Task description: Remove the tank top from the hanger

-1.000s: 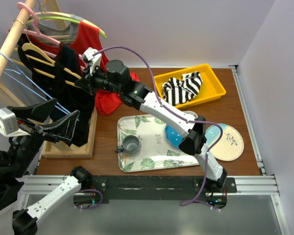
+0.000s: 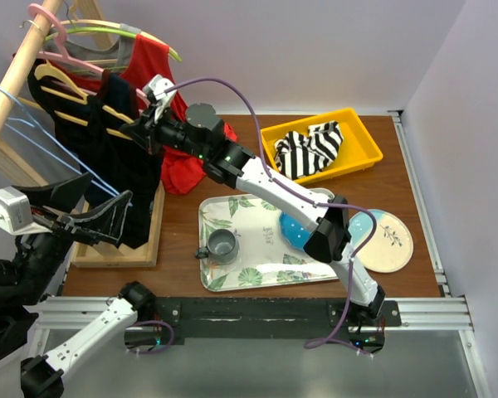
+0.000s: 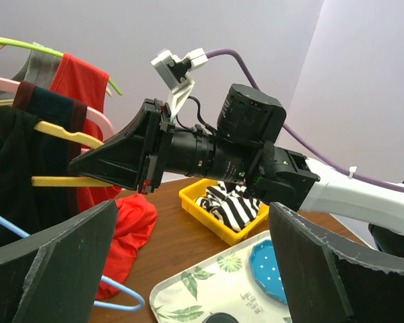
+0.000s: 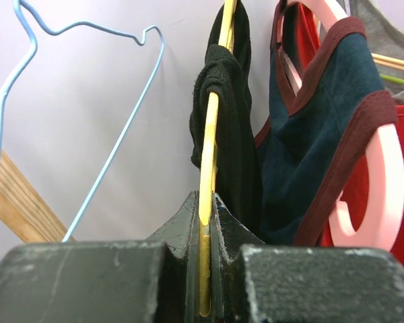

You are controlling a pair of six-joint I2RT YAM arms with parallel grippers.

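The black tank top [image 2: 120, 178] hangs on a yellow hanger [image 2: 48, 73] on the rack at left. My right gripper is shut on the bare end of the yellow hanger [image 4: 211, 128]; in the right wrist view, the tank top's strap [image 4: 246, 161] is bunched farther along, apart from the fingertips. From the left wrist view, the right gripper reaches the hanger's end from the right. My left gripper [image 2: 108, 189] stands open in front of the rack, nothing between its fingers.
Blue hangers [image 2: 54, 149] hang at the near end of the rail [image 2: 21, 66], close to my left gripper. Behind the yellow hanger is a pink hanger [image 4: 384, 182] with a dark teal garment [image 4: 333, 114]. A yellow bin [image 2: 367, 149] and tray [image 2: 266, 278] lie to the right.
The right gripper has shifted slightly left and toward the back, and the yellow hanger has moved with it. My left gripper has barely moved.
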